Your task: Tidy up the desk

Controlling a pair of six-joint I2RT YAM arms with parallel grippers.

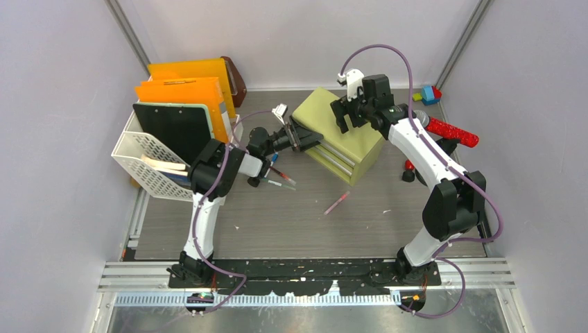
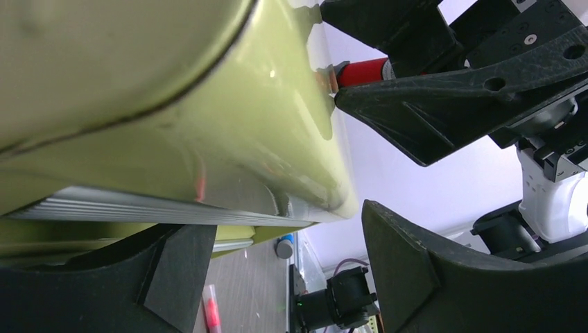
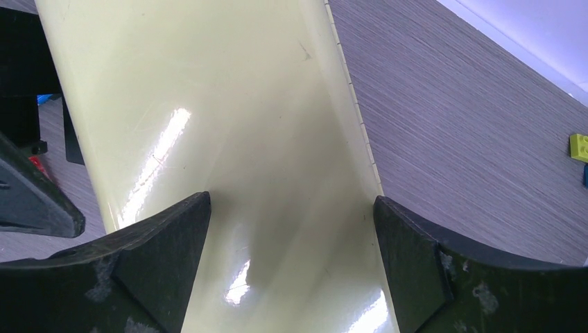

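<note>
A green drawer box (image 1: 326,111) with silver handle strips stands at an angle on the desk. At its left front side my left gripper (image 1: 312,139) has its fingers apart; in the left wrist view one finger (image 2: 182,253) overlaps the silver strip (image 2: 152,207) along the drawer's edge. Whether that finger touches the strip cannot be told. On the box top my right gripper (image 1: 341,116) rests its fingertips, open with nothing between its fingers. Loose pens lie on the desk: a pink one (image 1: 338,202) in front of the box, and several near the left arm, such as a red one (image 1: 283,175).
A white basket (image 1: 149,173) with orange folders (image 1: 184,94) and a black clipboard (image 1: 177,135) fills the left side. Toy blocks (image 1: 428,95), a red microphone (image 1: 451,130) and dark items lie at the right. The front middle of the desk is clear.
</note>
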